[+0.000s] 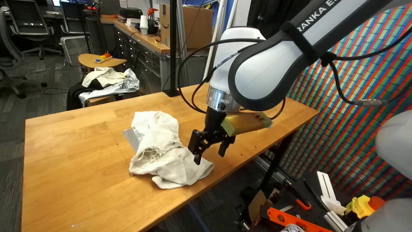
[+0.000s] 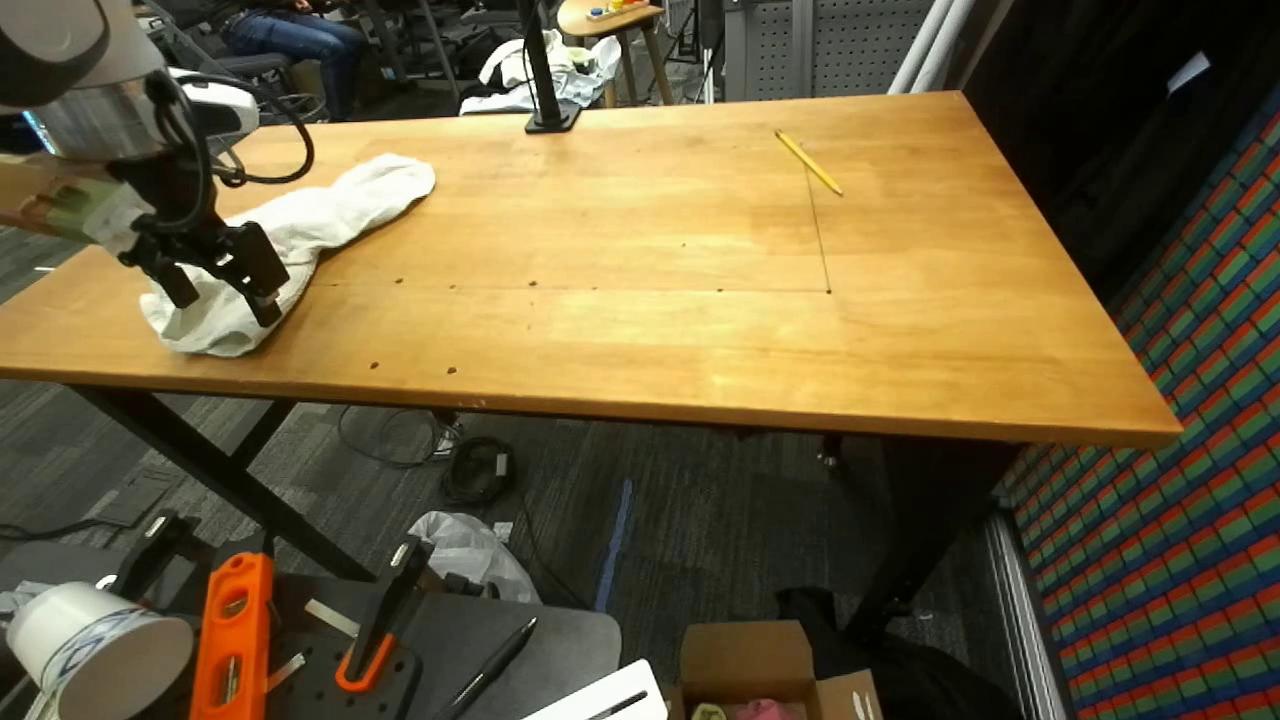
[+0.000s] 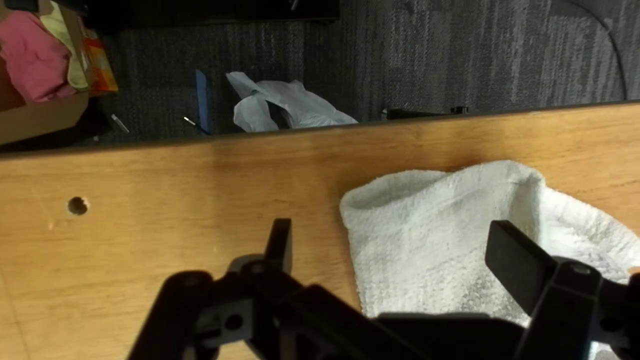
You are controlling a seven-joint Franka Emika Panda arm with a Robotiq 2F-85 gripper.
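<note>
A crumpled white towel (image 1: 158, 152) lies on the wooden table (image 1: 73, 154), one end spread close to the table's front edge. Something flat and grey (image 1: 131, 139) sticks out from under its left side. My gripper (image 1: 209, 154) stands open over the towel's front right corner, its fingers pointing down. In the wrist view, the right finger (image 3: 520, 264) is above the white cloth (image 3: 432, 240), while the left finger (image 3: 279, 245) is over bare wood. The towel's corner shows between the fingers. The second exterior view has the gripper (image 2: 224, 306) in front of the towel (image 2: 342, 206).
A yellow pencil (image 2: 810, 163) lies on the far part of the table, with wide bare wood around it. A black post (image 2: 546, 72) rises from the back edge. Below the front edge sits a cart with an orange level (image 2: 232, 636) and a white cup (image 2: 98, 654).
</note>
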